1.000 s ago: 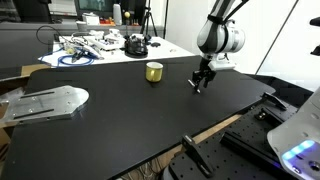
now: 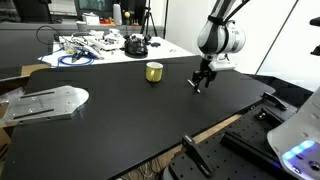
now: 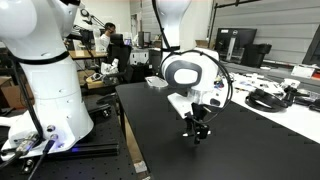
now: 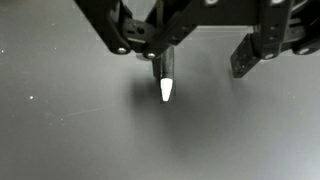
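Observation:
In the wrist view, a dark pen or marker [image 4: 166,82] with a white end shows just below the left finger [image 4: 128,30] of my gripper. Its other part is hidden behind the gripper. The right finger [image 4: 262,48] stands well away from it, so the fingers are apart, with a wide gap to the marker's right. Exterior view 1 has the gripper [image 2: 199,87] low at the black table's right side, a small white piece of the marker [image 2: 192,83] beside it. From exterior view 2, the gripper [image 3: 196,131] is down at the tabletop; the marker cannot be made out there.
A yellow cup [image 2: 154,72] stands left of the gripper, towards the back of the black table [image 2: 110,120]. A silver metal plate [image 2: 50,105] lies at the far left. Cables and tools clutter a white surface [image 2: 95,48] behind. The table's middle is bare.

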